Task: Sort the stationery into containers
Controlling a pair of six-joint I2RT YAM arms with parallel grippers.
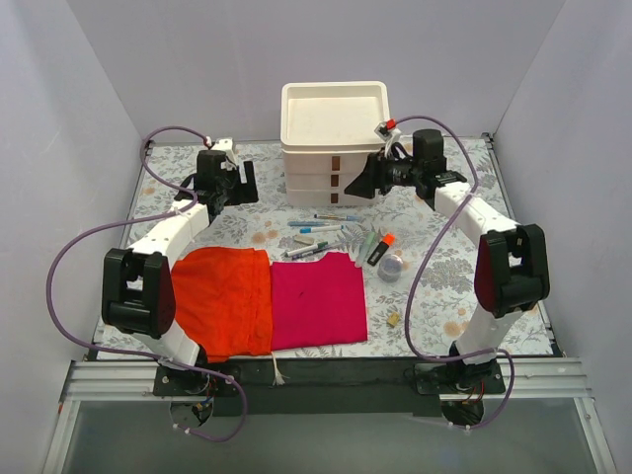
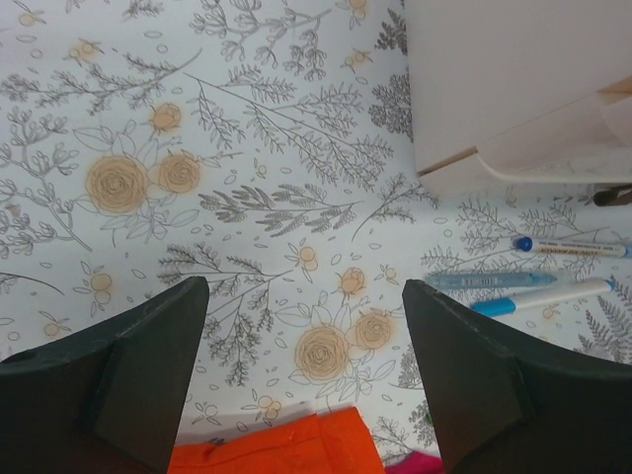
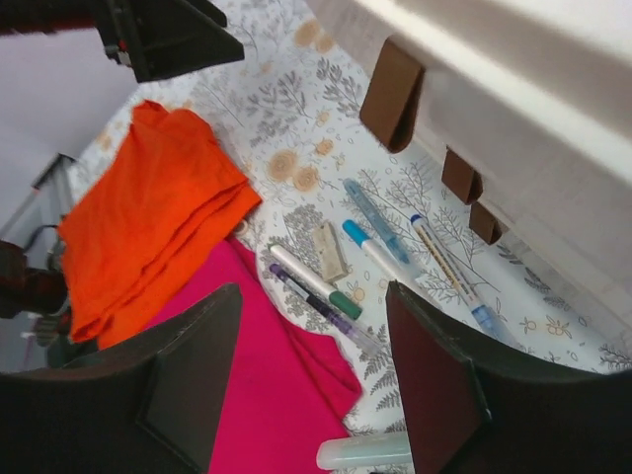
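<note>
A white drawer box with brown tabs stands at the back, its drawers closed. Before it lie a blue-capped marker, a thin blue-ended pen, a pale blue pen, a small pale block, a green-ended white marker and a purple-ended pen. An orange-and-black item lies further right beside pale green sticks. My right gripper hangs by the drawer fronts, fingers apart and empty. Left of the box, my left gripper is open over bare tablecloth.
An open white tray tops the box. Orange cloth and magenta cloth cover the front left and middle. A clear round item and a small yellow piece lie right. Free tablecloth extends rightward.
</note>
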